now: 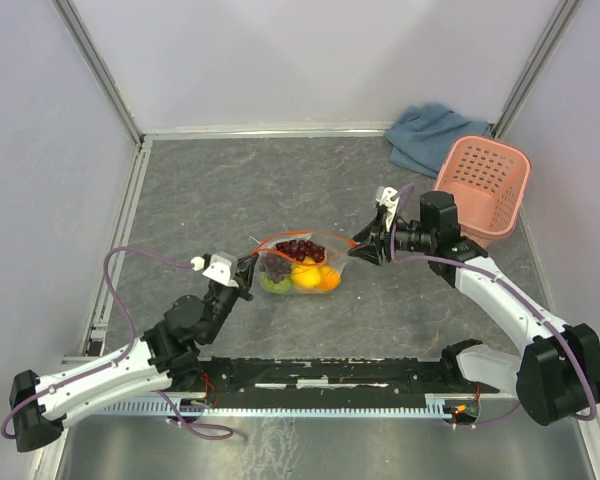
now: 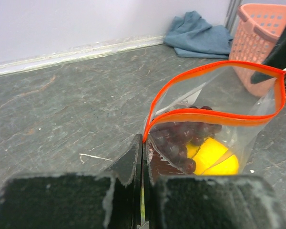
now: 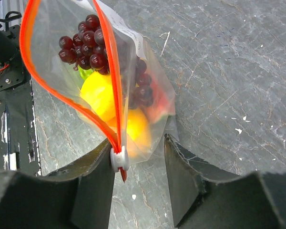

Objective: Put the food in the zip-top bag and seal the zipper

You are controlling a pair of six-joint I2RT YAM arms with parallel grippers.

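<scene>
A clear bag with orange zipper (image 1: 292, 262) holds dark red grapes (image 3: 87, 45), yellow and orange fruit (image 3: 97, 95) and something green, its mouth gaping. My left gripper is shut at the bag's left corner, the orange zipper running to its fingertips. My right gripper has its fingers apart around the right corner, where the white slider (image 3: 118, 159) sits against the left finger.
A pink basket (image 1: 487, 175) stands at the back right beside a folded blue cloth (image 1: 427, 135). The grey tabletop (image 1: 220, 180) is clear left of and behind the bag.
</scene>
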